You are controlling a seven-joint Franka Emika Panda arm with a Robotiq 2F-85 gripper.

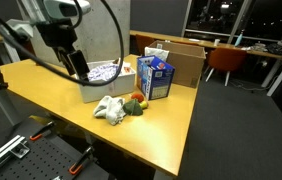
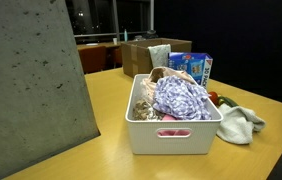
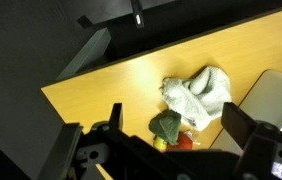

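Observation:
My gripper stands open in the wrist view, pointing down with nothing between its fingers. Below it on the yellow table lies a crumpled white cloth (image 3: 198, 97), with a dark green item (image 3: 166, 125) and a red item (image 3: 186, 141) close by. A white bin (image 2: 171, 142) holds bunched cloths, the topmost a blue-and-white patterned one (image 2: 183, 98). In exterior view 1, the gripper (image 1: 80, 76) hangs in front of the bin's left part, apart from the white cloth (image 1: 110, 110).
A blue box (image 1: 156, 79) and an open cardboard box (image 1: 181, 66) stand behind the small items. Bare table (image 1: 171, 125) lies to their right. A black cable (image 1: 121, 45) loops from the arm. A grey pillar (image 2: 36, 90) rises beside the table.

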